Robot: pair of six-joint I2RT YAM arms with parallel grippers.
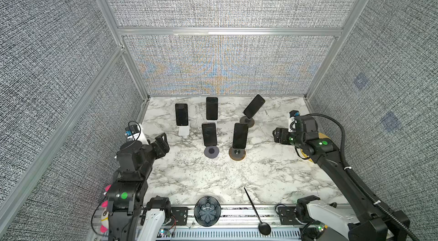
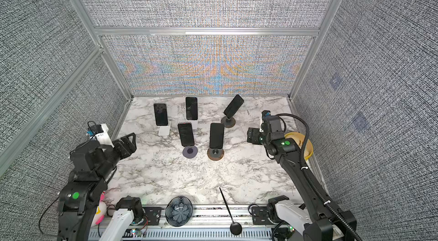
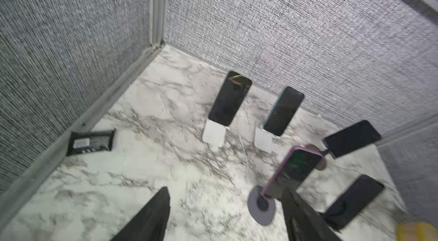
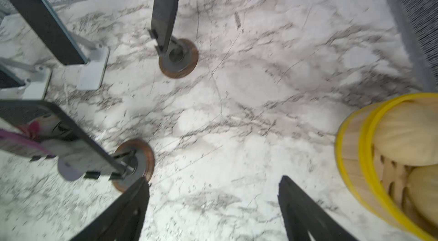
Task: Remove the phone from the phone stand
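Note:
Five dark phones stand on stands: back-left point(image 1: 181, 113), back-middle point(image 1: 211, 107), tilted back-right point(image 1: 253, 105), front-middle point(image 1: 209, 133) and front-right point(image 1: 240, 135). The two back-left stands point(image 3: 213, 133) are white, the others round-based. My left gripper point(image 1: 161, 146) hangs left of the phones, open and empty; in the left wrist view its fingers frame table and the grey round base of a phone stand. My right gripper is open over bare marble, right of the front-right phone, with nothing between its fingers.
A yellow basket point(image 4: 346, 145) with pale round items sits at the right, a small black packet point(image 3: 91, 143) by the left wall. A black flower mould point(image 1: 207, 211) and a spoon point(image 1: 264, 227) lie at the front. The middle front table is clear.

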